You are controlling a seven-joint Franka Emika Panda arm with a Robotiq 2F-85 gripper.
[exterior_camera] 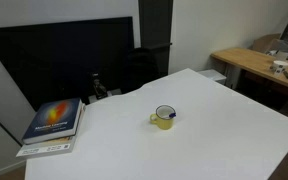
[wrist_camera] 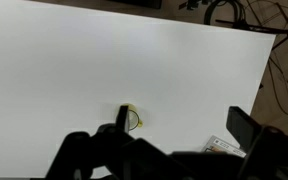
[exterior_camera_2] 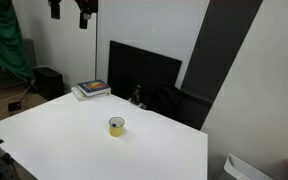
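Note:
A yellow mug (exterior_camera: 163, 122) with a dark rim stands on the white table, a small dark blue item at its rim. In exterior view 2 the mug (exterior_camera_2: 116, 130) sits near the table's middle. The wrist view looks down on the mug (wrist_camera: 135, 121), partly hidden behind the dark gripper parts. High above the table's far left, at the top edge of exterior view 2, hangs my gripper (exterior_camera_2: 70, 14). Its dark fingers are spread wide apart, with nothing visible between them. The arm is out of sight in exterior view 1.
Stacked books (exterior_camera: 53, 119) lie at the table's edge, well apart from the mug. A black panel (exterior_camera_2: 144, 72) and dark gear stand behind the table. A wooden desk (exterior_camera: 259, 64) is off to the side. Most of the white tabletop (exterior_camera: 224, 130) is clear.

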